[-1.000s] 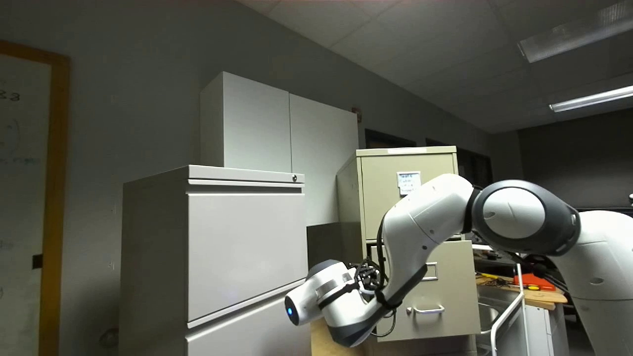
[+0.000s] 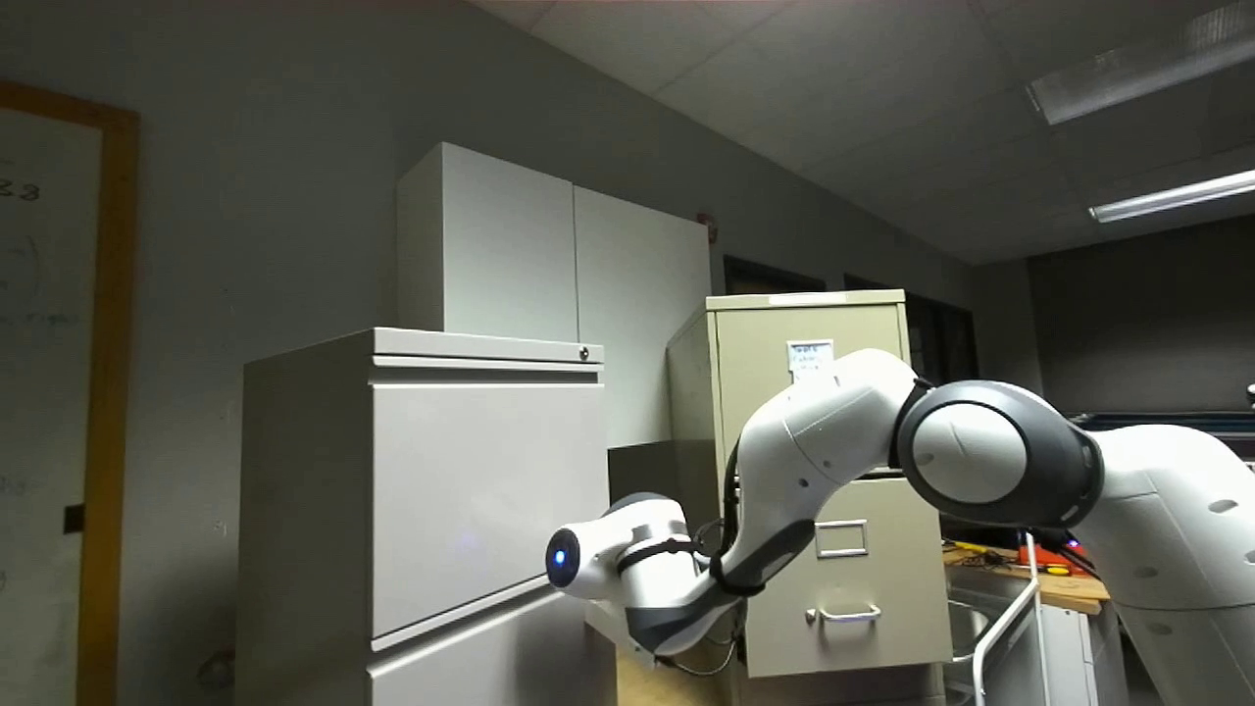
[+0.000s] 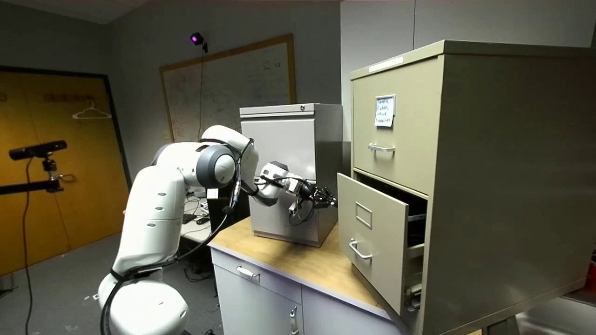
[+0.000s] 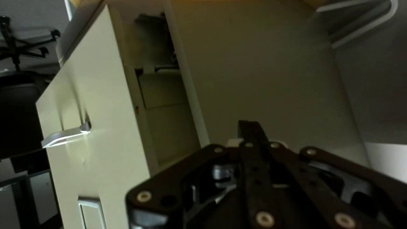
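A beige filing cabinet [image 3: 503,167] stands on the wooden counter, its lower drawer [image 3: 373,234] pulled part way out. In the wrist view the drawer front [image 4: 103,114] with its metal handle [image 4: 65,136] lies to the left, and the cabinet's side wall [image 4: 259,68] fills the middle. My gripper is shut, and nothing shows between its fingers. From exterior view 2 the gripper [image 3: 334,203] appears close to the left edge of the open drawer's front; whether it touches cannot be told. The arm hides it in exterior view 1.
A grey cabinet [image 3: 279,145] stands close behind the arm on the counter [image 3: 307,262]. The beige cabinet's upper drawer [image 3: 391,123] is closed. Some bare counter lies in front of the grey cabinet.
In exterior view 1 the arm has shifted left, and its wrist has turned and risen somewhat. The beige drawer looks just as far out as before.
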